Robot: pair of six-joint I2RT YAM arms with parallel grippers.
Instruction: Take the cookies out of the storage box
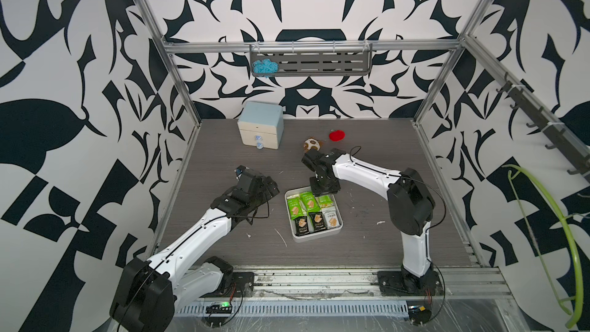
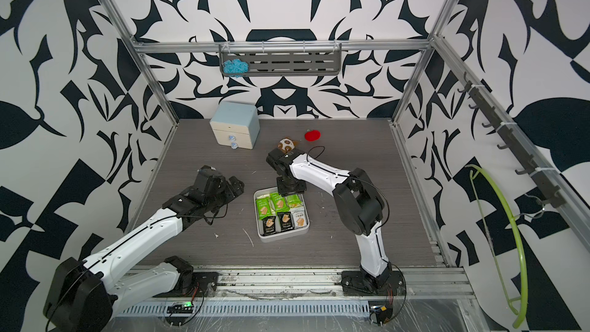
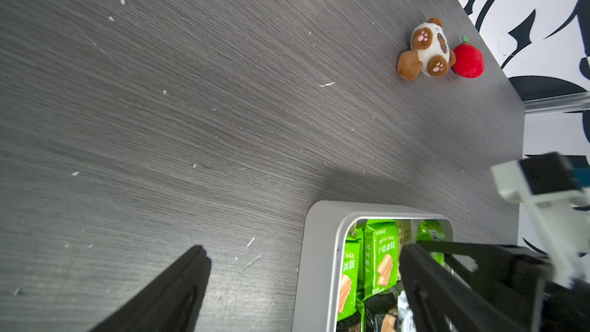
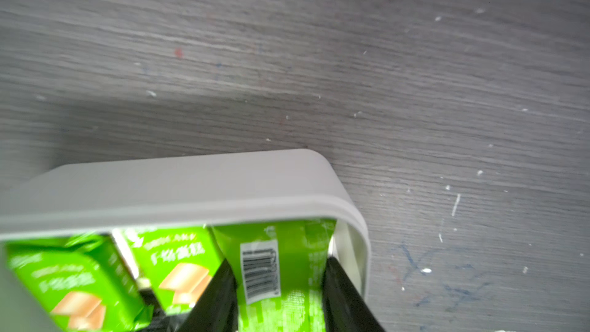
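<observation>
The white storage box [image 1: 317, 235] stands on the table, filled with green cookie packets [image 1: 295, 207], black packets [image 1: 317, 221] and a white packet [image 1: 332, 217]. Over its far right corner, my right gripper points down, fingers on either side of a green packet with a barcode [image 4: 261, 270]. The fingers overlap that packet's edges; whether they pinch it cannot be told. My left gripper is open and empty, held above the table to the left of the box. The box wall partly hides its contents in the right wrist view.
A blue-topped cream box [image 1: 261, 126] stands at the back left. Behind my right gripper lie a brown and white plush toy [image 3: 432, 52] and a red one [image 3: 469, 60]. Bare table [image 1: 221, 147] surrounds the storage box, with most room at left and right.
</observation>
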